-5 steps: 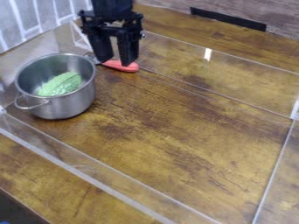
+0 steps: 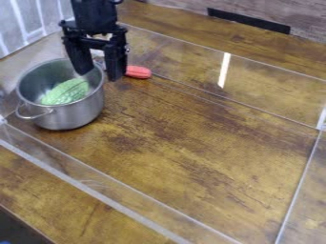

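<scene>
My black gripper (image 2: 98, 67) hangs over the rear right part of a steel pot (image 2: 68, 112) at the left, its fingers open and pointing down. A pale green cabbage-like object (image 2: 64, 93) lies in the pot. A red object (image 2: 136, 72) lies on the wood just right of the gripper, partly behind it.
The wooden table (image 2: 204, 152) is clear across the middle and right, marked with the pale edges of clear plastic. A pale panel stands at the back left, and a dark strip lies at the back edge.
The gripper has moved left from above the red object to over the pot's rear edge, uncovering more of the red object. The pot and its contents look unmoved.
</scene>
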